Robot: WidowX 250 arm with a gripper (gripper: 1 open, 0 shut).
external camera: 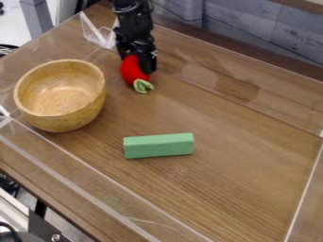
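Observation:
A red object with a green top (134, 74), like a strawberry or pepper toy, lies on the wooden table right of a tan bowl (59, 95). The dark gripper (136, 59) hangs from the top of the view directly over the red object, its lower end at or against it. Its fingers are too small and dark to show clearly whether they hold it.
A green block (158, 146) lies in the lower middle of the wooden table (240, 113). The right half is bare. A pale, see-through item (98, 33) is at the upper left, beside the gripper.

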